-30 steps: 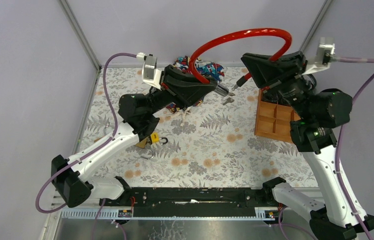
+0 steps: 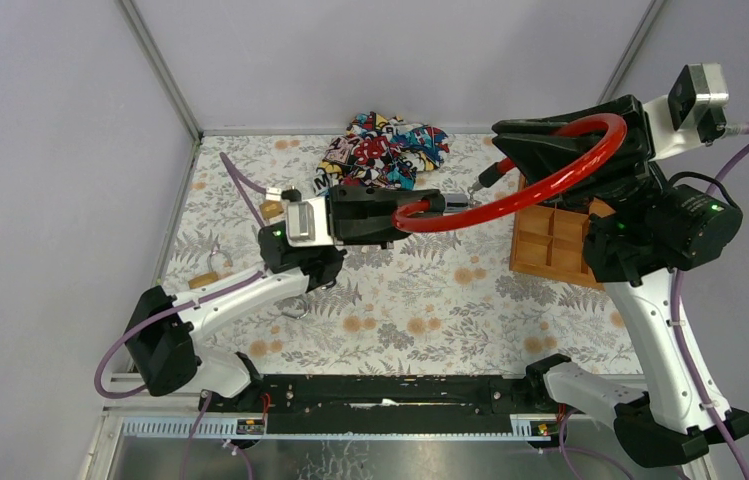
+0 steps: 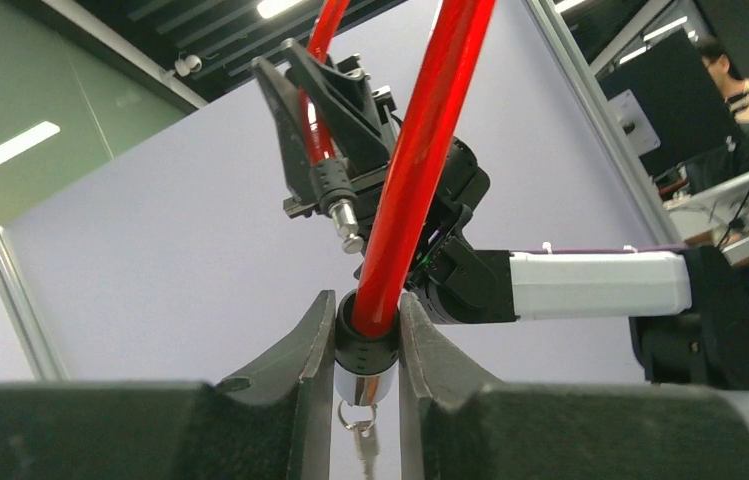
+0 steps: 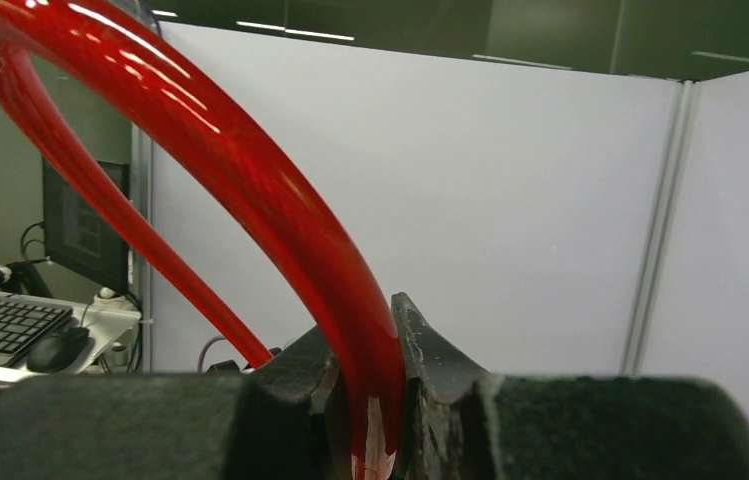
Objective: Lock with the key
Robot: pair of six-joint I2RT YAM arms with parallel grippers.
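A red cable lock (image 2: 530,198) is bowed in a loop between my two grippers. My left gripper is shut on its barrel end, one finger on each side of the black collar (image 3: 365,345). From the ring under the barrel hangs the key (image 3: 365,445). The barrel (image 2: 458,202) points right in the top view. My right gripper is shut on the red cable near the other end. That end's black sleeve (image 3: 332,182) carries a bare metal pin (image 3: 347,226), apart from the barrel.
A wooden compartment tray (image 2: 548,243) lies on the right of the table, partly under the right arm. A patterned cloth (image 2: 375,150) is bunched at the back. Small padlocks (image 2: 203,280) lie at the left. The front middle of the table is clear.
My left gripper has turned and moved toward the front, so the barrel lies nearly level. The right gripper has shifted slightly right. The cable loop now hangs lower across the top view.
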